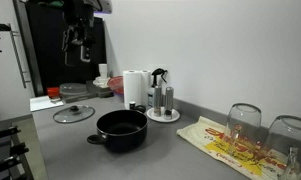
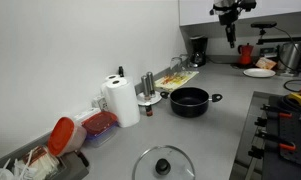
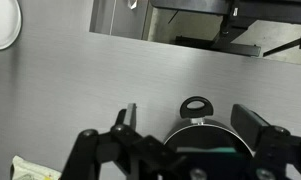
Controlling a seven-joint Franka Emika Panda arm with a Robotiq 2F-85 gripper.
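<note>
My gripper is open, its two dark fingers (image 3: pixel 127 116) wide apart with nothing held between them. High above the counter, it hangs at the upper left of exterior view 1 and the upper right of exterior view 2. A black pot (image 1: pixel 121 129) stands uncovered on the counter, well below the gripper. The wrist view shows the pot's loop handle (image 3: pixel 197 104) beyond the fingers, while the gripper body hides part of the pot. A clear glass lid (image 2: pixel 165 178) with a black knob lies flat on the counter, apart from the pot.
Paper towel rolls (image 2: pixel 122 102) and bottles on a small dish (image 1: pixel 164 115) stand along the wall. Two upturned glasses (image 1: pixel 243 125) rest on a patterned cloth (image 1: pixel 215 143). A white plate (image 2: pixel 258 73) lies at the far end. Grey counter around the pot is clear.
</note>
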